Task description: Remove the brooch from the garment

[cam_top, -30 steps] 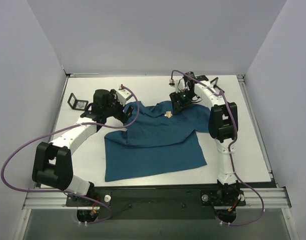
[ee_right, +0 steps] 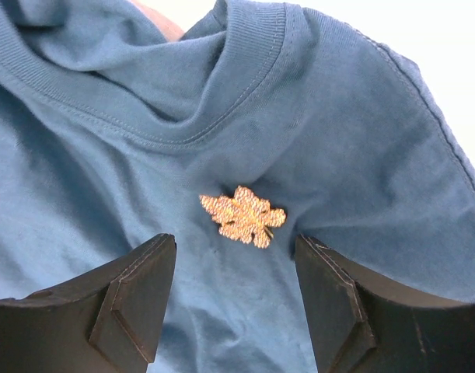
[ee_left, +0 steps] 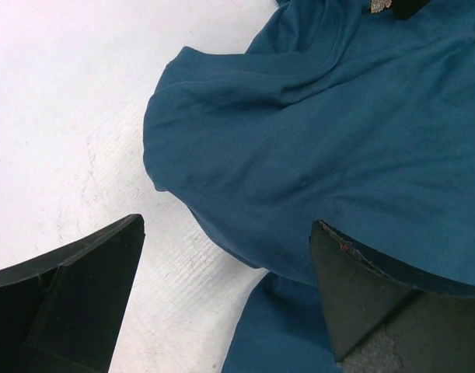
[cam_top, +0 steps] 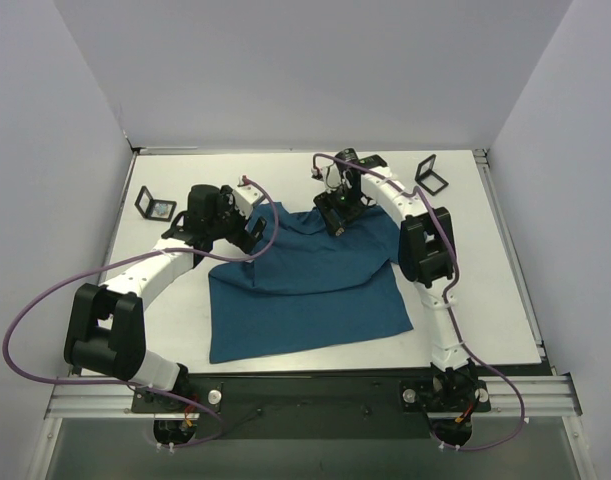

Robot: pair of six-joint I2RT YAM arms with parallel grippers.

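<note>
The gold leaf-shaped brooch lies flat on the blue garment, below the stitched neckline. My right gripper is open above it; in the right wrist view the brooch shows centred just beyond the gap between the fingertips, with no cloth or metal gripped. From the top view, the right fingers partly cover the brooch. My left gripper hangs open over the garment's left sleeve edge, empty. A corner of the brooch peeks in at the top of the left wrist view, beside a dark right fingertip.
The white table is bare around the garment except for two small black stands. A small black stand sits at the left and another at the back right. Purple cables loop along both arms.
Over the last second my right gripper has swung left, from the right side of the brooch to above it, with only a slight shift lately. The left arm has barely moved.
</note>
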